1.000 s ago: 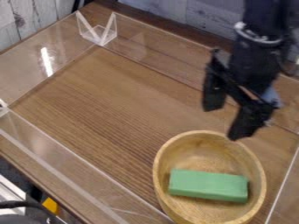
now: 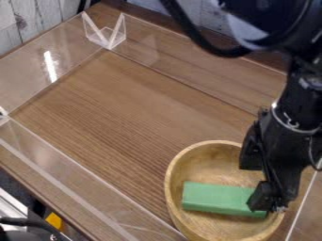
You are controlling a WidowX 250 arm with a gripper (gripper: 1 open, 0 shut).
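A round tan wooden bowl (image 2: 199, 165) sits at the lower right of the tabletop, holding a green rectangular block (image 2: 214, 198). My black gripper (image 2: 262, 169) hangs low over the bowl's right side, its lower tip beside the right end of the block. It is open; whether a finger touches the block I cannot tell. The arm covers much of the right of the view.
The wooden table (image 2: 113, 113) is clear in its middle and left. Clear plastic walls line the left side, and a small clear plastic V-shaped piece (image 2: 104, 33) stands at the back left.
My gripper has come forward and down from the back right to over the bowl and the green block. The bowl and block look unmoved.
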